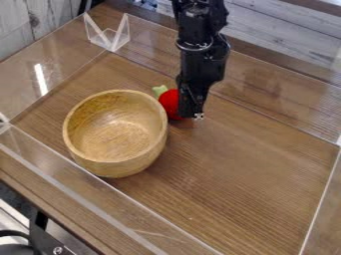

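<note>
My black gripper hangs from the top of the view, covering the right part of a red object with a pale green part at its upper left. The gripper's lower end is small and dark against the red object; whether it touches it is unclear, and I see nothing clearly held. A large yellowish wooden bowl sits to the left and in front, close beside the red object.
The wooden table is clear on the right and in front. A clear plastic holder stands at the back left, near the raised edge.
</note>
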